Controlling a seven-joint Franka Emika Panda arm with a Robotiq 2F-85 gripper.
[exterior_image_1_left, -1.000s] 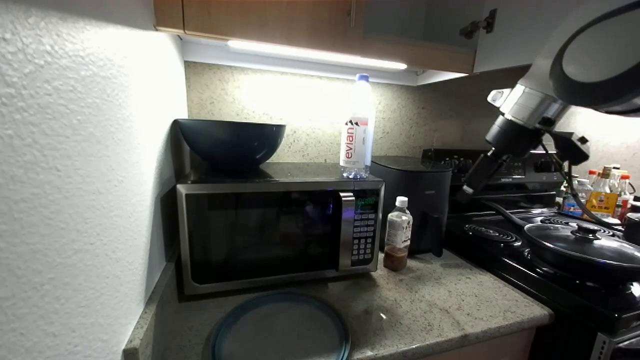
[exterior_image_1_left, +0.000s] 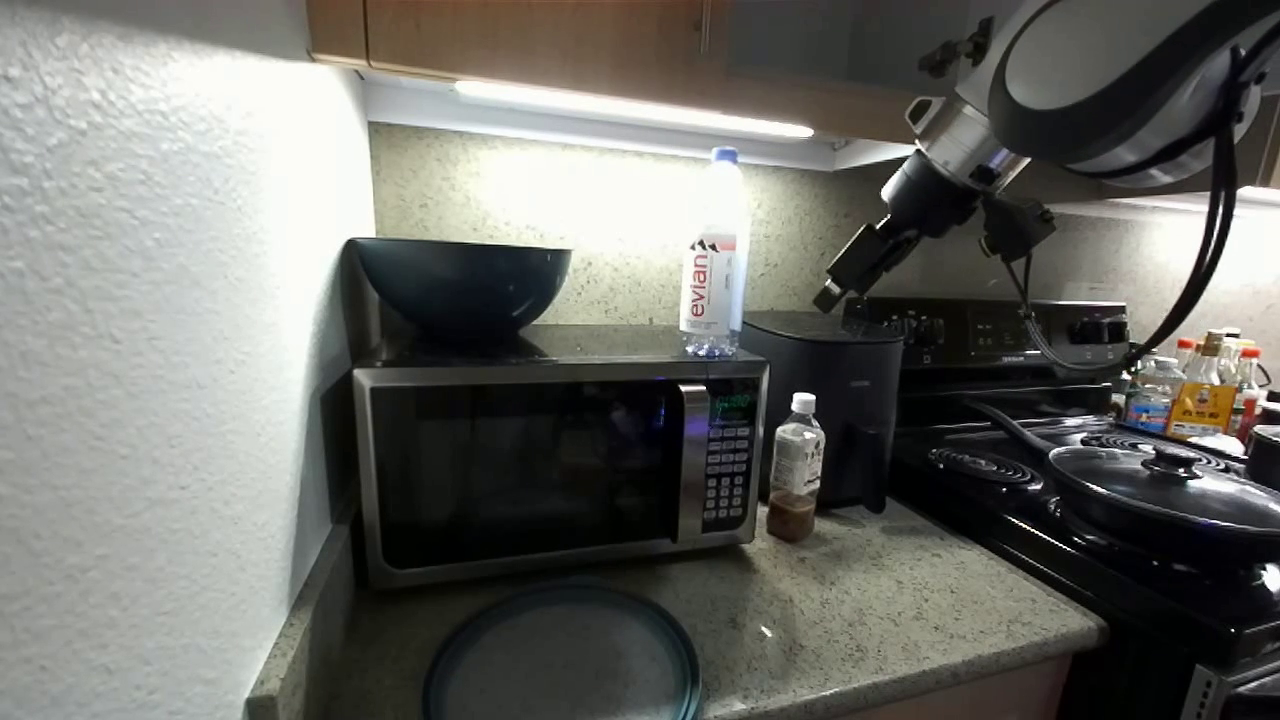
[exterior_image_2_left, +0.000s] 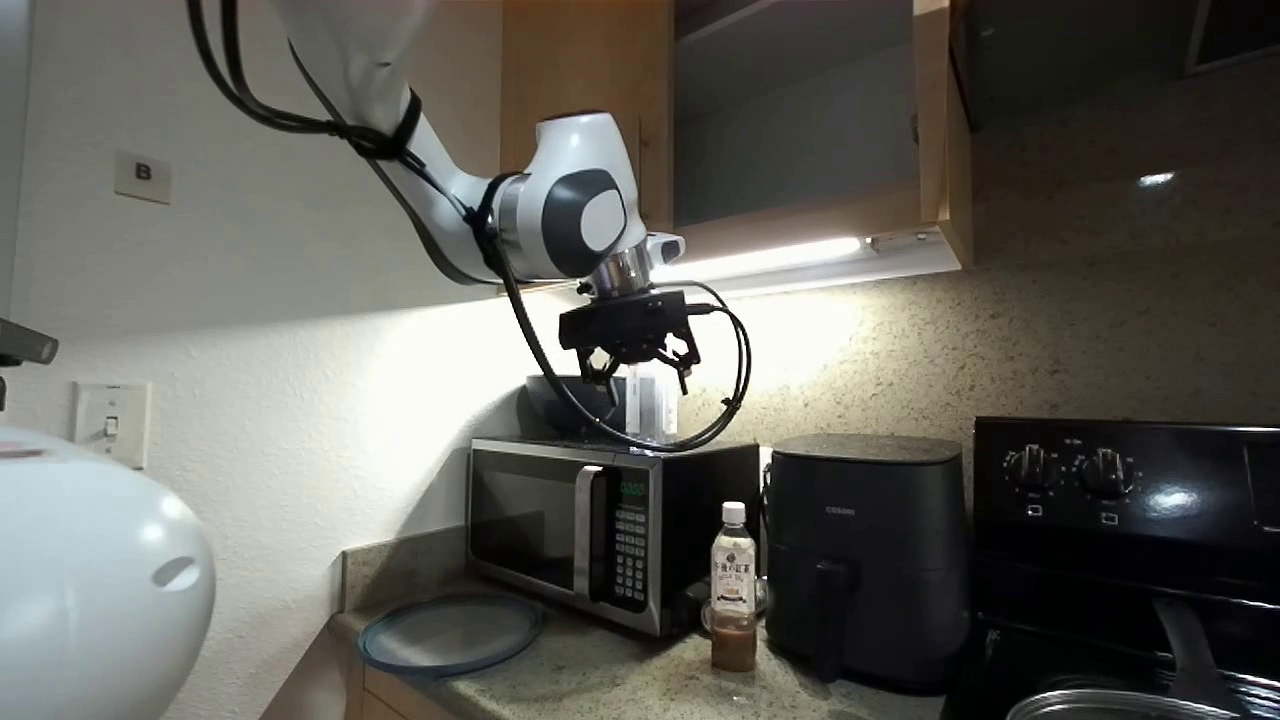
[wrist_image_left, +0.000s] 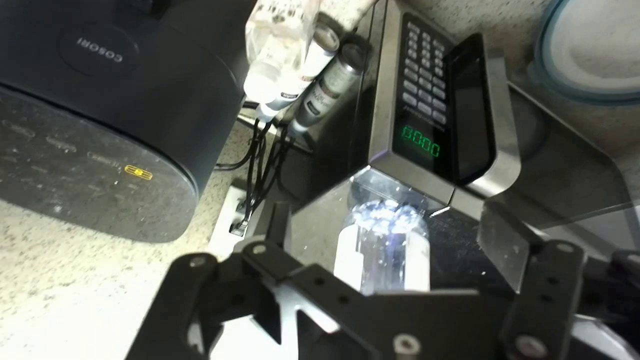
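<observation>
A tall clear Evian bottle (exterior_image_1_left: 713, 270) with a blue cap stands upright on the front right corner of the microwave (exterior_image_1_left: 540, 468). To its right in exterior view 1, my gripper (exterior_image_1_left: 828, 296) hangs tilted, pointing down toward the bottle and apart from it. Exterior view 2 shows the gripper (exterior_image_2_left: 649, 390) with spread fingers, the bottle (exterior_image_2_left: 648, 414) partly visible beyond them. In the wrist view the lower part of the bottle (wrist_image_left: 387, 252) appears in line with the gap between the open fingers; its upper part is hidden by the gripper's body.
A dark bowl (exterior_image_1_left: 462, 288) sits on the microwave's left side. Beside the microwave are a black air fryer (exterior_image_2_left: 866, 552) and a half-empty tea bottle (exterior_image_2_left: 733, 588). A round lid (exterior_image_1_left: 564, 660) lies on the counter. Wooden cabinets (exterior_image_1_left: 540, 42) hang above; a lidded pan (exterior_image_1_left: 1170, 480) rests on the stove.
The arm has swung left and upward in exterior view 1, from over the stove to above the air fryer, nearer the Evian bottle. The objects have stayed put.
</observation>
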